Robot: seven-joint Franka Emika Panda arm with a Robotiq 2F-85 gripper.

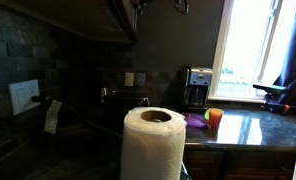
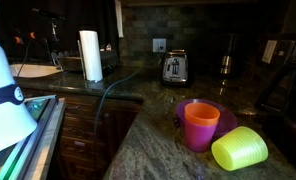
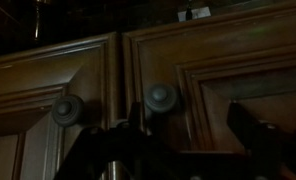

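Observation:
Two wooden cabinet doors fill the wrist view, each with a round knob: one on the left door (image 3: 68, 110), the other on the right door (image 3: 160, 97). My gripper stands open in front of the right door, its dark fingers apart. The right knob shows just beside the left fingertip, between the two fingers; contact cannot be made out in the dim light. Part of the dark gripper (image 1: 176, 7) shows at the top edge of exterior view 1, close to the upper cabinet (image 1: 73, 18).
A paper towel roll (image 1: 153, 148) stands in the foreground. On the counter are a coffee maker (image 1: 196, 88), a toaster (image 2: 175, 67), a purple bowl (image 2: 225, 119), an orange-and-pink cup (image 2: 200, 128) and a yellow-green cup (image 2: 240, 149). My white arm (image 2: 8, 95) is at left.

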